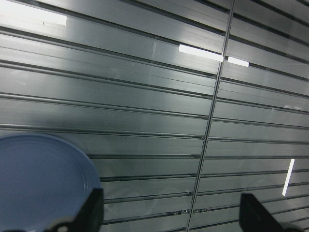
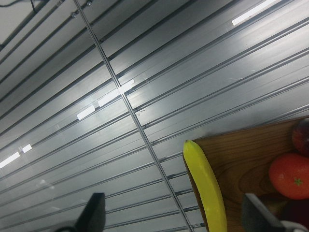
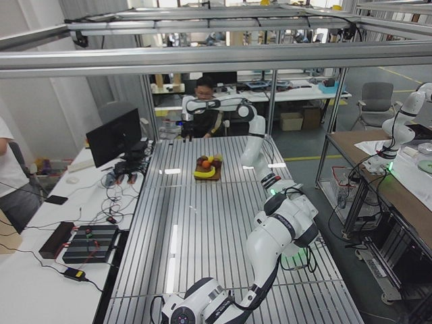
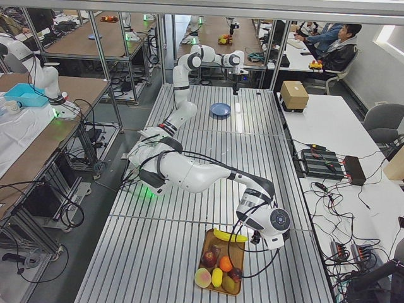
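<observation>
In the left wrist view my left gripper is open above the slatted table, with a blue plate [image 1: 41, 179] left below it and nothing between its fingers. In the right wrist view my right gripper is open above a wooden tray [image 2: 239, 150] holding a banana [image 2: 205, 186], a red round fruit [image 2: 289, 174] and dark fruit [image 2: 301, 135]. The camera right view shows more fruit in the tray, including an orange [image 4: 225, 264] and a peach [image 4: 202, 278].
The middle of the slatted table [image 3: 189, 236] is mostly clear beneath the arms. Side desks carry a monitor [image 3: 113, 136], black boxes [image 4: 320, 164], cardboard box [image 4: 294, 95] and loose cables. Cables also hang from the near arm in the camera right view, across the tray.
</observation>
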